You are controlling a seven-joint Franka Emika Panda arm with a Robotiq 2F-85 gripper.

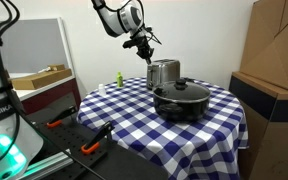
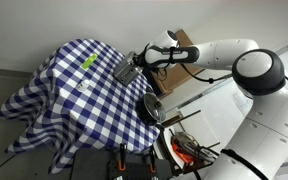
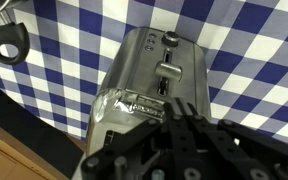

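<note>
A silver toaster [image 1: 165, 73] stands on the table behind the black pot. My gripper [image 1: 149, 58] is just above and beside the toaster's left end, pointing down. The wrist view shows the toaster [image 3: 134, 75] from above, its end with a lever [image 3: 168, 72] and a dark knob [image 3: 170, 39] lying close ahead of my gripper. My gripper is shut, and nothing shows between its fingers. Exterior view 2 has the toaster [image 2: 127, 70] partly covered by the arm; whether the gripper touches it, I cannot tell.
A lidded black pot [image 1: 182, 99] stands in front of the toaster. A green bottle [image 1: 119, 78] and a small white item [image 1: 101, 88] are on the left of the checkered tablecloth [image 1: 134, 120]. Free cloth lies left of the pot. Cardboard boxes [image 1: 269, 85] stand at the right.
</note>
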